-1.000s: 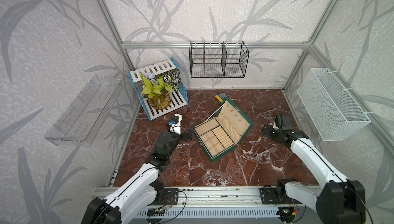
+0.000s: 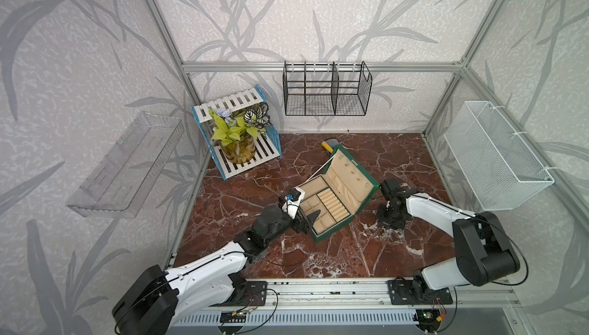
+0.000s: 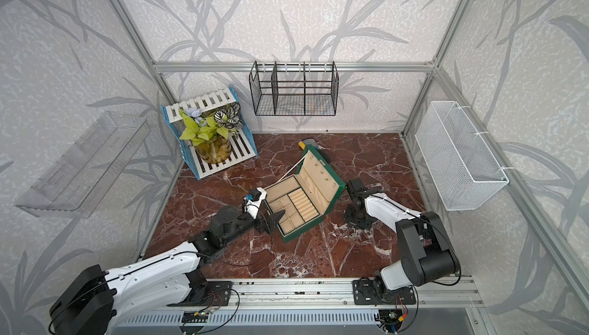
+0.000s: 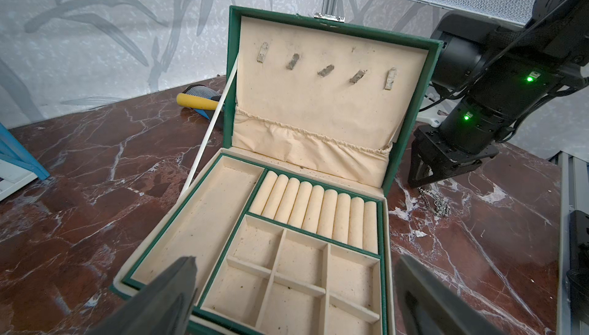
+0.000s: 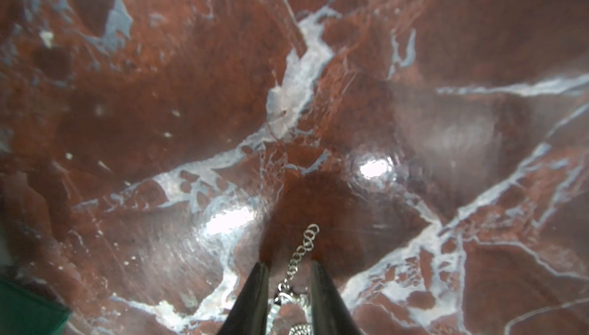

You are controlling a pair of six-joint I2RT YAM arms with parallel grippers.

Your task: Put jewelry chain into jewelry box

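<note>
The silver jewelry chain [image 5: 297, 258] lies on the marble table; its lower part runs down between the fingers of my right gripper. Those fingers stand a little apart on either side of it. In the left wrist view, the chain [image 4: 438, 203] shows as a small heap close beneath the right gripper. The green jewelry box [image 2: 334, 232] is open, its lid raised, with cream compartments and a row of ring rolls in it. My left gripper is open over the near left side of the box, nothing between its blurred fingers.
Behind the box lies a yellow-handled tool [image 4: 197, 101]. A blue-white shelf [image 2: 263, 144] with a potted plant stands at the back left. Wire baskets [image 2: 328, 105] hang on the walls. The box's raised lid [image 2: 352, 178] stands between the compartments and my right arm.
My right gripper has moved left and toward the front, down to the chain. The left gripper has swung right and forward to the near edge of the box; the box has not moved.
</note>
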